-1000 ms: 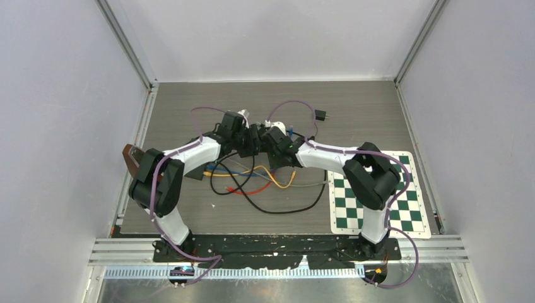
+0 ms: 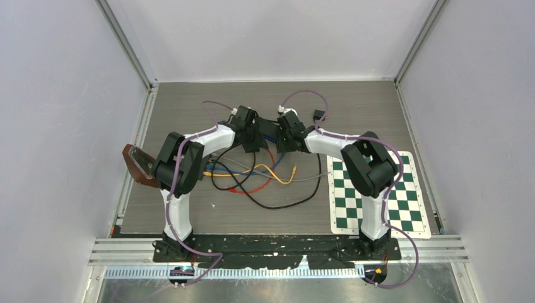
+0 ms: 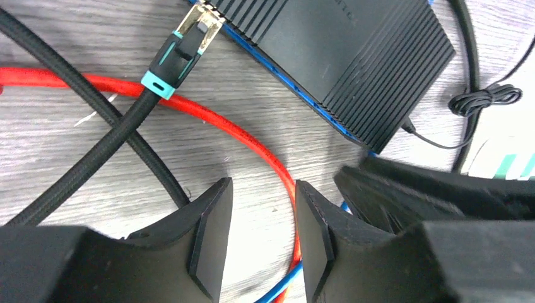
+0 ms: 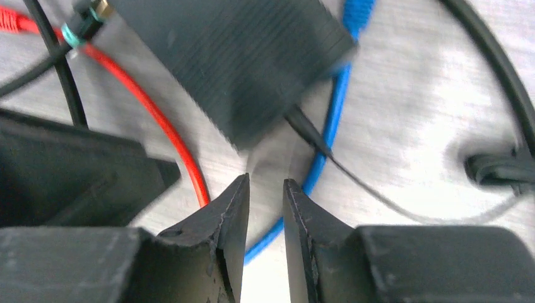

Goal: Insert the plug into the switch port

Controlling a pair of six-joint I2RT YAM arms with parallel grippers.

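Observation:
A black switch with ridged sides and blue edge lies ahead of both grippers, also at the top of the right wrist view (image 4: 233,57), blurred. A black cable's metal-tipped plug (image 3: 173,60) rests beside it, over the red cable. My left gripper hangs below and near the plug and switch, part open with nothing between its fingers. My right gripper is just beside the switch, open with nothing held, over the blue cable (image 4: 331,126). Both grippers are close together in the top view (image 2: 252,132).
Red, yellow (image 2: 284,181), grey, blue and black cables tangle below the grippers. A small black adapter (image 2: 319,115) is at the back right, a checkered board (image 2: 378,214) at the front right, a brown-edged object (image 2: 135,170) at the left. The back of the table is mostly clear.
Both arms have shifted toward the back of the table; the right gripper has also moved right, uncovering more of the switch. The left gripper has moved slightly right.

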